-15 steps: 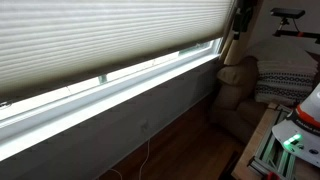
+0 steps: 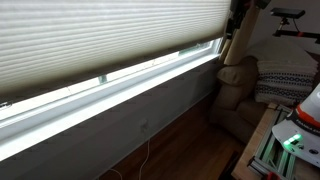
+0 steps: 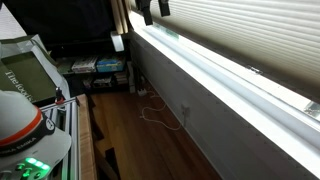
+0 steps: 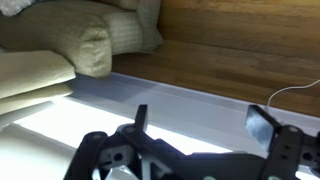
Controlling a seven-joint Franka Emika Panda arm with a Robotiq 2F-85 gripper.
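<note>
A pale pleated window blind (image 2: 110,40) hangs partly lowered, with a strip of bright light between its lower edge and the white sill (image 2: 110,105). In the wrist view my gripper stands open, its two dark fingers wide apart and nothing between them. Beyond the fingers lie the bright window ledge, the wall and the wooden floor. Exterior view 2 has the gripper (image 3: 156,12) at the top edge, near the far end of the blind; most of the arm is out of frame there. Whether it touches the blind cannot be told.
A brown couch (image 2: 235,90) with a patterned cushion (image 2: 285,75) fills the corner. A white cable (image 3: 160,115) trails across the floor below the window. Against the far wall stands a low shelf (image 3: 105,80). The floor (image 3: 150,150) by the wall is mostly clear.
The dark gripper parts at the top edge of exterior view 1 have shifted slightly. Blind, couch and robot base look unchanged.
</note>
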